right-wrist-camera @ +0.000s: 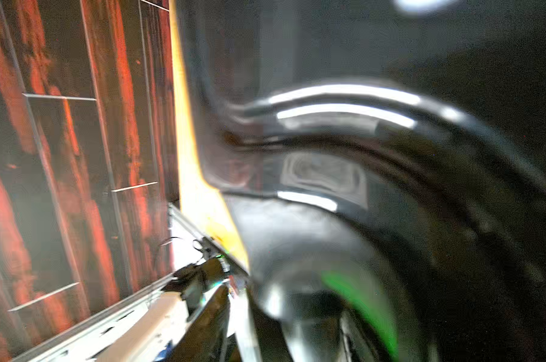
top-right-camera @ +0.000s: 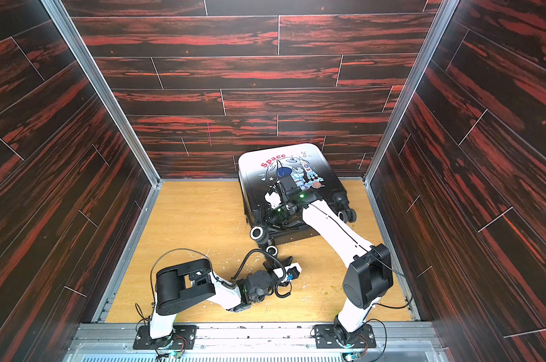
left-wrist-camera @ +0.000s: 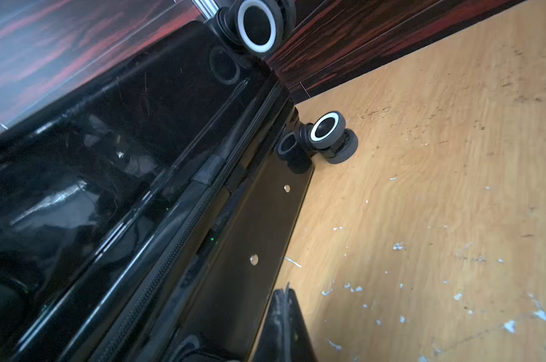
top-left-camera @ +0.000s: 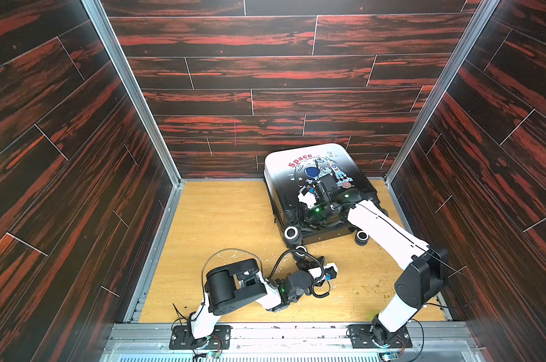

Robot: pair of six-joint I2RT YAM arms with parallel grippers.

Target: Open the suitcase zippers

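Observation:
The black suitcase (top-left-camera: 309,169), lid printed "Space", lies at the back right of the table. Its wheeled end faces the front. In the left wrist view its zipper track (left-wrist-camera: 188,223) runs along the side toward a wheel (left-wrist-camera: 257,27). My left gripper is shut with nothing visible between its fingers, low in front of the suitcase. My right gripper is over the suitcase's near left part; its wrist view is blurred against glossy black shell, and I cannot tell what is between its fingers.
Free wooden tabletop (top-left-camera: 218,211) lies left of the suitcase and in front at the right. Dark wood-patterned walls (top-left-camera: 273,72) enclose the table. Cables loop over both arms.

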